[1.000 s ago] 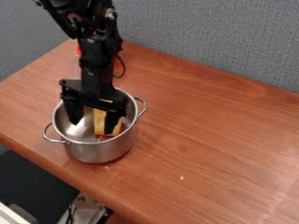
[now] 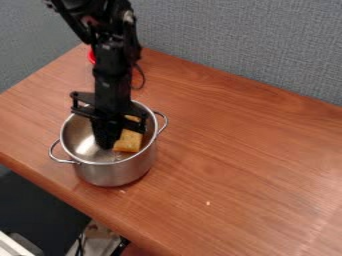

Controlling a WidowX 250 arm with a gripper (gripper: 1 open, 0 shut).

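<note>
A steel pot [image 2: 115, 172] with two side handles stands near the left front edge of the wooden table. A yellow block [image 2: 130, 142] lies inside it on the right. My black gripper [image 2: 104, 136] reaches down into the pot left of the block, its tips partly hidden. It is shut.
The table [image 2: 241, 170] is bare to the right of the pot. A red object [image 2: 91, 55] is partly hidden behind my arm at the back. A grey wall borders the back; dark space lies beyond the front left edge.
The gripper has shifted within the pot, its dark fingers closing together and uncovering more of the yellow block on the right.
</note>
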